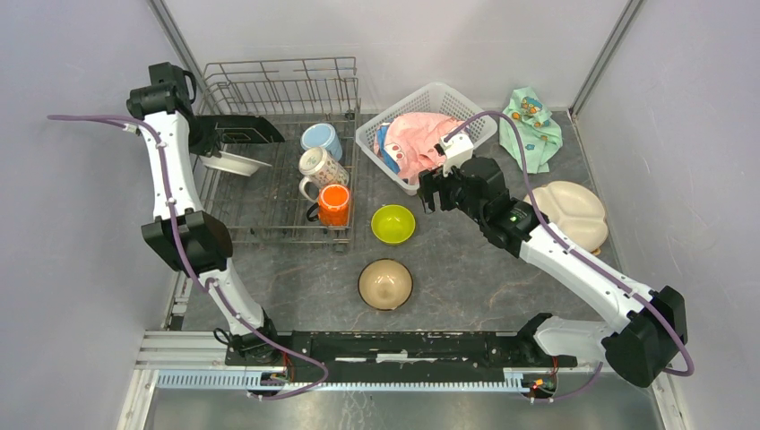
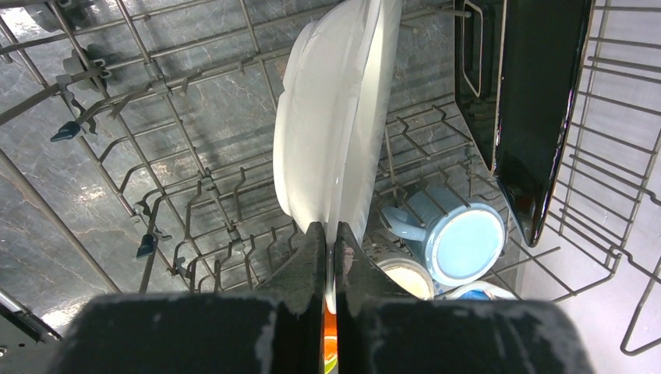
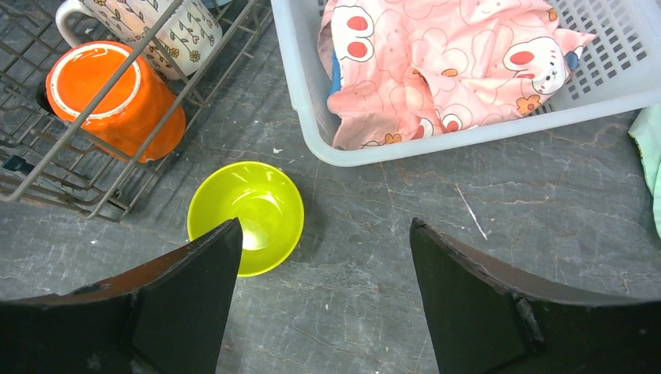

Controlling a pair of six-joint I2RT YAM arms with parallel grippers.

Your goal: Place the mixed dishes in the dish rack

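In the rack (image 1: 269,235), my left gripper is shut on a white dish (image 2: 312,132), standing on edge beside black trays (image 2: 538,93). A blue mug (image 1: 319,137), floral mug (image 1: 315,163) and orange mug (image 1: 333,202) line the rack's right side. My right gripper stands open, empty, above and beside a yellow-green bowl (image 3: 265,210). A tan bowl (image 1: 385,283) sits near the front; a beige divided plate (image 1: 569,210) lies at right, partly behind the right arm.
A white basket (image 1: 475,121) with pink cloth stands behind the right gripper, with a green cloth (image 1: 533,134) beside it. Walls border the left, right and back. Clear counter lies around both bowls.
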